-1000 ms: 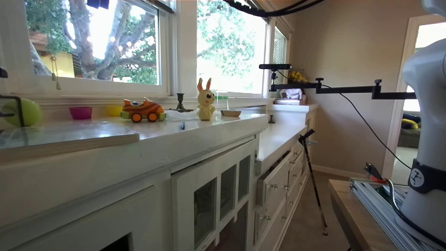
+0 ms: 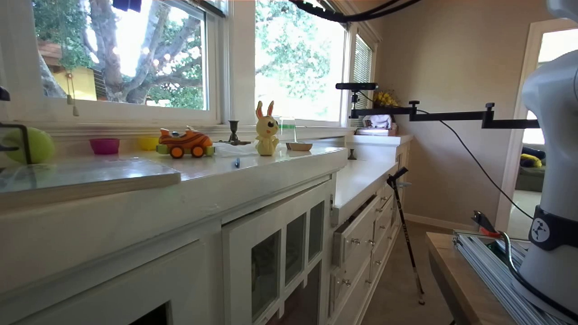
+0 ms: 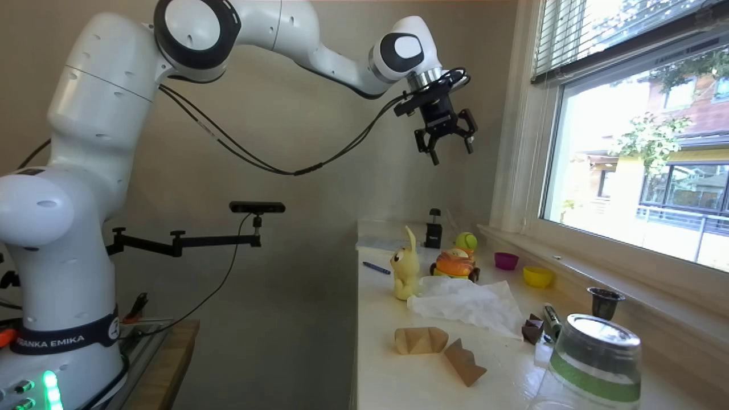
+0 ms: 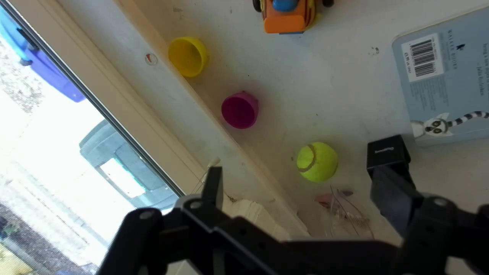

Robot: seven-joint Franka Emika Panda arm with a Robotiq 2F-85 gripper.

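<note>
High above the far end of the white counter, my gripper (image 3: 453,154) hangs open, with nothing between its fingers. In the wrist view, its two dark fingers stand wide apart, well above the objects. Below it lies a green tennis ball (image 4: 317,162), beside a small black box (image 4: 387,153). A magenta cup (image 4: 240,110) and a yellow cup (image 4: 188,57) sit along the window sill. Further along is an orange toy car (image 4: 285,17). A cream rabbit figure (image 3: 406,267) stands upright near the counter's front edge.
A blue book (image 4: 447,78) lies flat near the black box. White crumpled paper (image 3: 471,303), folded brown pieces (image 3: 421,340) and an upturned glass (image 3: 594,365) occupy the nearer counter. The window frame (image 3: 519,136) rises close beside my gripper.
</note>
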